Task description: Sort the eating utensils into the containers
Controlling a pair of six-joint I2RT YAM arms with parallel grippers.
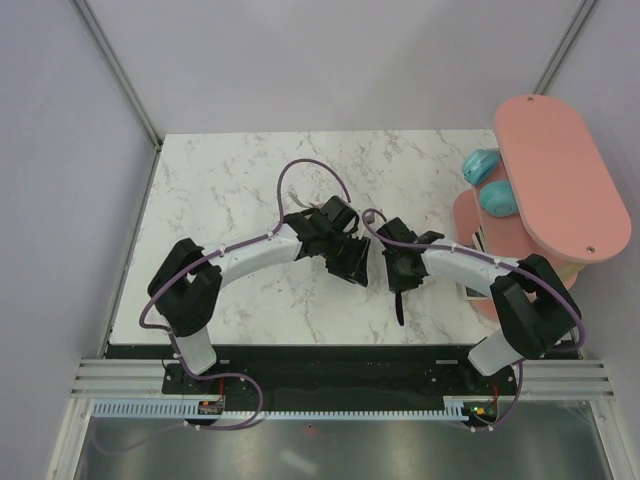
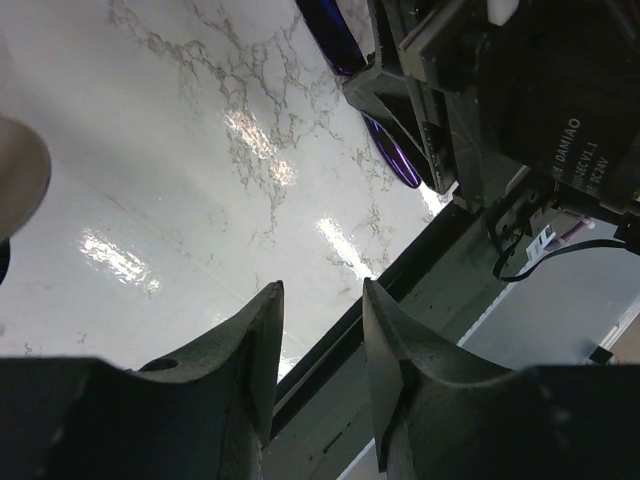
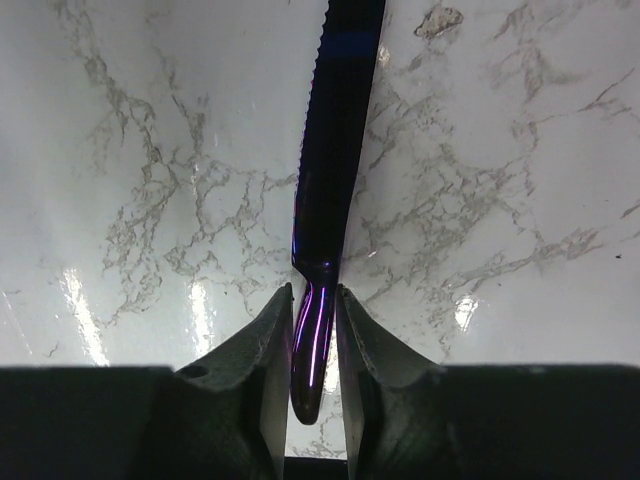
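A dark knife lies flat on the marble table, its handle (image 1: 400,308) showing below my right gripper (image 1: 397,290) in the top view. Seen from the right wrist, the knife (image 3: 333,170) has its serrated blade running up and away. My right gripper is narrowly open, its fingertips on either side of the handle's upper end. To the left, my left gripper is open with nothing between its fingers, over the table's front edge in its own wrist view. A few utensils (image 1: 308,207) show behind the left arm; what holds them is mostly hidden.
A beige rounded object (image 2: 20,175) enters the left wrist view at its left edge. A pink shelf unit (image 1: 563,175) with teal items stands at the right. The two grippers are close together. The table's left side is bare.
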